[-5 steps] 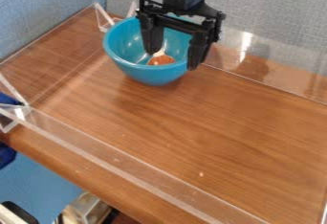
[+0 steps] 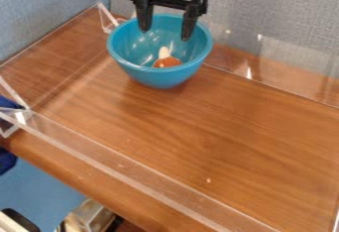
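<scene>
A light blue bowl (image 2: pixel 138 70) sits on the wooden table (image 2: pixel 185 147) near the back wall. Inside it lie a small orange-brown item (image 2: pixel 167 62) and something white. My black gripper (image 2: pixel 166 20) is at the top of the view, open, its two fingers spread above the bowl's back rim, with nothing seen between them.
Clear low barriers run along the table's left and back edges. A grey textured wall stands behind. The middle and right of the table are bare. Blue and metal objects are partly visible at the lower left.
My gripper has moved back and up, away from the camera and slightly left, uncovering more of the bowl. The bowl looks unmoved.
</scene>
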